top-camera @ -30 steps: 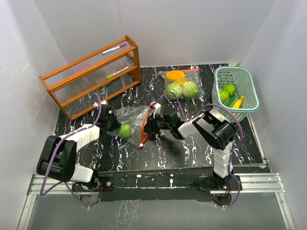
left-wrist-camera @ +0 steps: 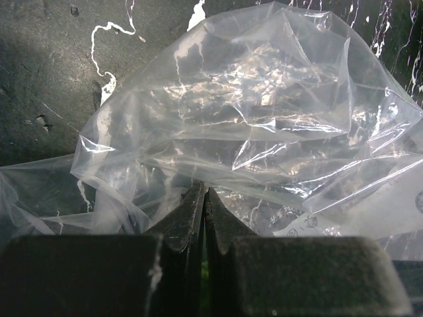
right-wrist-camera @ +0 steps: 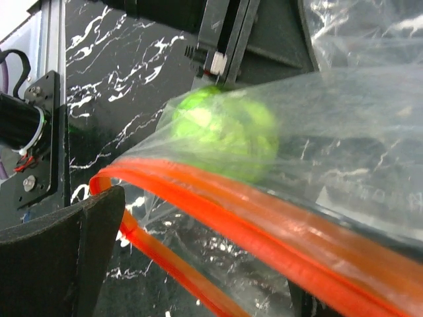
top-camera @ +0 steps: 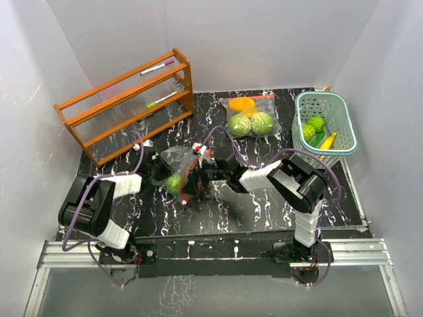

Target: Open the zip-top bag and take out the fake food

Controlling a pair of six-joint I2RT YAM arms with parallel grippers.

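A clear zip bag (top-camera: 177, 157) with an orange zip strip (right-wrist-camera: 251, 224) lies on the marble mat, a green ball of fake food (right-wrist-camera: 225, 132) inside it. My left gripper is shut at the bag's crumpled closed end (left-wrist-camera: 264, 99); whether film is between its fingertips is unclear. My right gripper (top-camera: 193, 177) is over the orange-edged mouth, its fingers open on either side of the strip in the right wrist view.
A second bag (top-camera: 251, 125) with fake food lies behind. A green basket (top-camera: 350, 140) holding produce stands at right, a wooden rack (top-camera: 99, 119) at back left. The front mat is mostly clear.
My right gripper has moved left over the bag's mouth, now partly covering the ball in the top view. The left arm has shifted slightly.
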